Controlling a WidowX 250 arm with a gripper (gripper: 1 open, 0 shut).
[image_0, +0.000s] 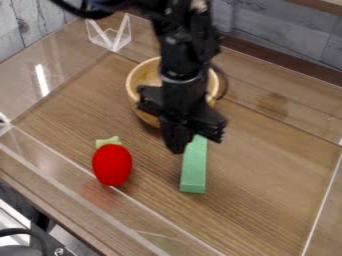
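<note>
The black gripper (179, 135) is at the middle of the view, in front of a yellow bowl (139, 80) that it partly hides, its fingers just above and left of a light green bar (194, 168) on the wooden table (267, 200). It looks shut, with nothing visible between its fingers. A red oval object (111, 163) lies to the lower left, with a small pale green piece (107, 142) at its top.
A white wire-like item (110, 30) stands at the back left. The table is clear at the right. Black cabling lies at the lower left corner.
</note>
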